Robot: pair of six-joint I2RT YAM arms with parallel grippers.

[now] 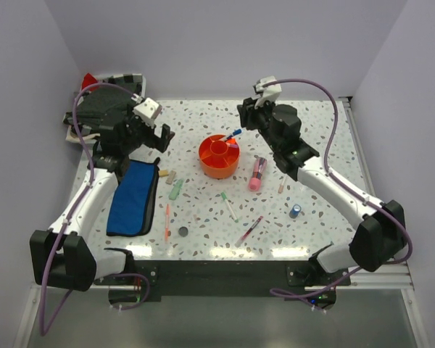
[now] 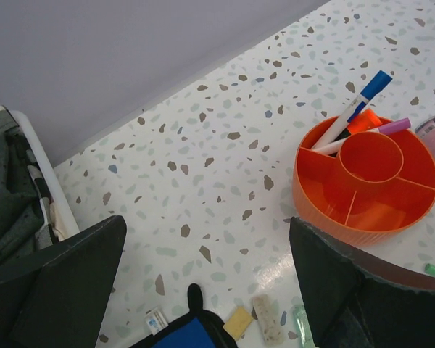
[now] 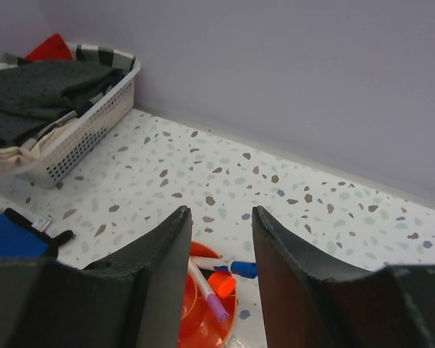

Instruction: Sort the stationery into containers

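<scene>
An orange divided holder (image 1: 218, 164) stands at the table's middle, holding a blue-capped marker (image 2: 373, 88), an orange one (image 2: 362, 123) and a purple one (image 3: 215, 304). My right gripper is raised behind and right of it, fingers apart with nothing between them. My left gripper (image 1: 161, 130) stands open, left of the holder. Loose on the table are a green item (image 1: 176, 189), a green-capped pen (image 1: 229, 205), an orange stick (image 1: 167, 222), a red pen (image 1: 251, 229), a pink can-like item (image 1: 256, 177) and a blue cylinder (image 1: 295, 211).
A blue pouch (image 1: 130, 199) lies at the left. A white basket with dark cloth (image 3: 94, 127) stands at the back left. Small pieces lie near the pouch. The back right of the table is clear.
</scene>
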